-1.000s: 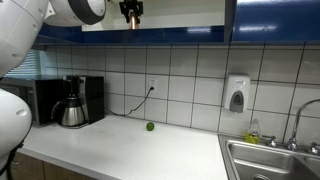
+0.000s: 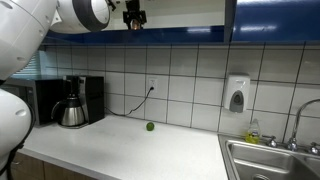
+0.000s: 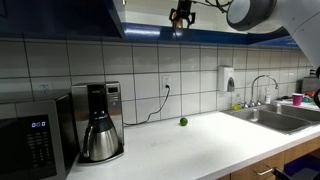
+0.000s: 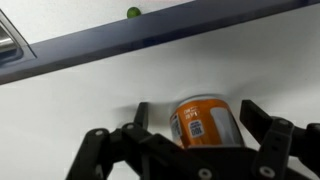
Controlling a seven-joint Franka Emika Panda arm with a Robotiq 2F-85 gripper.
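An orange bottle or jar with a white label (image 4: 202,122) stands on the white shelf floor in the wrist view. My gripper is open around it, with a dark finger (image 4: 142,116) on the left and another on the right. A gap shows on the left side; whether the right finger touches it I cannot tell. In exterior view 1 the gripper (image 2: 134,19) is up at the open shelf above the counter. From the other side, exterior view 2 shows the gripper (image 3: 181,18) at the same shelf, the bottle mostly hidden.
The shelf's blue front edge (image 2: 190,34) runs along below the gripper. Down on the mostly clear white counter (image 2: 150,150) lies a small green object (image 2: 150,126). A coffee maker (image 3: 101,125) and a microwave (image 3: 35,132) stand to the left; the sink (image 2: 262,160) is right.
The gripper has come down slightly at the shelf since one second ago, and less of the bottle shows beneath it. The gripper is a little lower now than about a second ago. The counter items have stayed put.
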